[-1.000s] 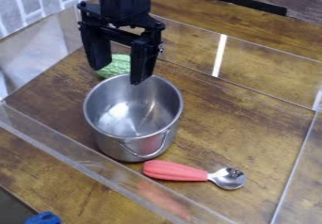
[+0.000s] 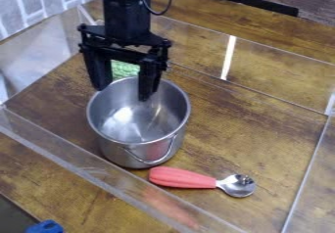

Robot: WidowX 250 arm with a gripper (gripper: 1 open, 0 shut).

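Observation:
My black gripper [image 2: 123,77] hangs at upper middle, fingers open, pointing down over the back rim of a steel pot [image 2: 139,132]. Behind the gripper, partly hidden by it, lies a light green striped object [image 2: 124,67]. A scoop [image 2: 183,178] with a red handle and metal head lies in front of the pot, to the right.
A clear-walled enclosure surrounds the wooden surface [image 2: 262,124], which is free to the right of the pot. A white strip [image 2: 229,58] is at the back. A blue object [image 2: 43,226] sits at the bottom left, outside the wall.
My gripper has shifted a little and turned over the pot, its fingers now sitting slightly lower in the view. The pot and scoop are unmoved.

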